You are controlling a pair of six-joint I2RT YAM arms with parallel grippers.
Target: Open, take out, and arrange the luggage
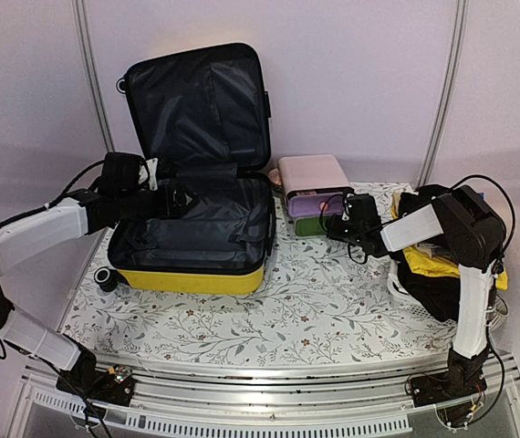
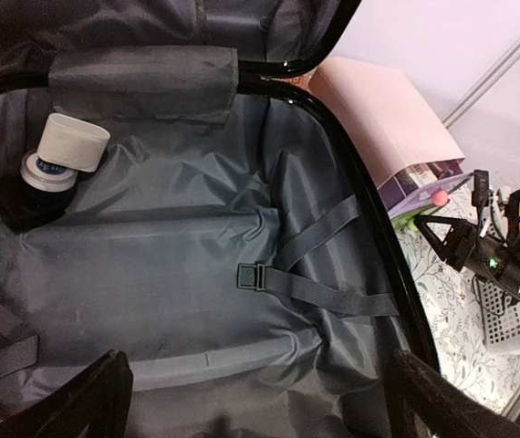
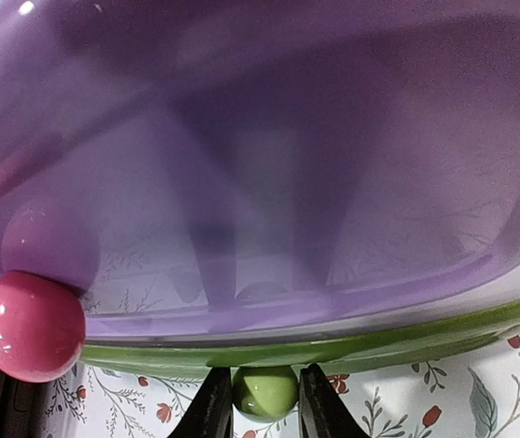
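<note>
The yellow suitcase (image 1: 187, 281) stands open with its dark lid raised. A white-capped item and a round jar (image 2: 48, 173) lie in its far left corner. Over the suitcase hovers my left gripper, fingers wide apart and empty. Beside the suitcase is a small pink-topped cabinet (image 1: 313, 171) with a purple drawer (image 3: 351, 164) above a green drawer (image 3: 406, 342). My right gripper has its fingertips on either side of the green drawer's round green knob (image 3: 267, 392); whether they grip it cannot be told. The purple drawer's pink knob (image 3: 32, 327) is left of the fingers.
At the right a white basket (image 1: 404, 297) holds dark and yellow clothes (image 1: 433, 265), under the right arm. A black round item (image 1: 105, 278) is by the suitcase's front left corner. The front middle of the floral table (image 1: 319, 319) is free.
</note>
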